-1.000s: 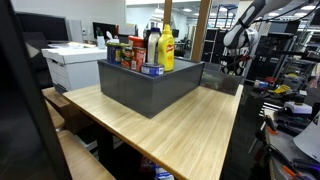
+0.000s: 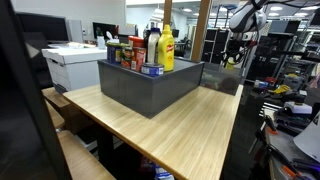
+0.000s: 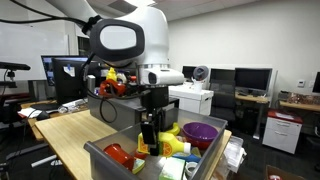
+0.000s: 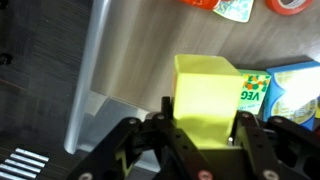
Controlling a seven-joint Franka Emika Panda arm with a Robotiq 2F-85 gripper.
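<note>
In the wrist view my gripper is shut on a yellow-topped, blocky item (image 4: 207, 80) with a pale green side; its lower part is hidden between the fingers. Exterior view 2 shows the gripper (image 3: 151, 138) pointing down over a grey bin (image 3: 205, 163) of mixed goods, where the held item is hard to tell from those behind it. In exterior view 1 the arm (image 2: 262, 22) is small at the far right, with a small yellow spot (image 2: 230, 61) below its gripper.
A red can (image 3: 119, 155) and a purple bowl (image 3: 199, 132) lie in the bin. Close to the held item are a green packet (image 4: 254, 90) and a blue box (image 4: 293, 88). Another grey bin (image 2: 150, 93) holds bottles and cans, with bare tabletop (image 2: 190, 135) in front.
In exterior view 1 the far arm's gripper has risen, and a small yellow spot now shows beneath it. The near bin and its contents stay the same.
</note>
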